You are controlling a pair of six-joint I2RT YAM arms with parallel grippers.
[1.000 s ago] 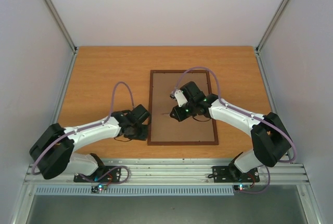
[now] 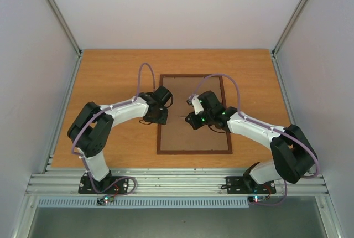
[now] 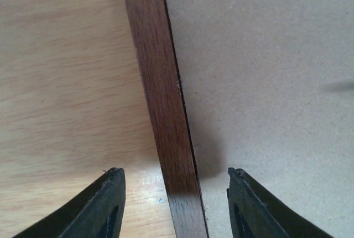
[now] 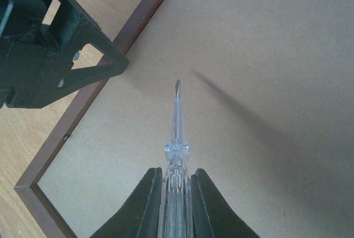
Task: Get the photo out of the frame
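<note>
A photo frame (image 2: 193, 151) lies backing-up, with a brown board (image 2: 193, 141) inside dark wood edges. My left gripper hovers over the frame's left edge (image 3: 160, 94), its fingers apart on either side of it, nothing between them. My right gripper is shut on a clear screwdriver (image 4: 177, 116), whose tip points out over the board toward the left edge. Small metal tabs show along the frame's inner edge. No photo is visible.
The bare wooden table (image 2: 110, 66) surrounds the frame, with free room at left and behind. Walls close in both sides and the back. The left gripper is close to the screwdriver's tip.
My left gripper has moved up the frame's left edge, away from the near corner. My right gripper has shifted slightly right with the screwdriver.
</note>
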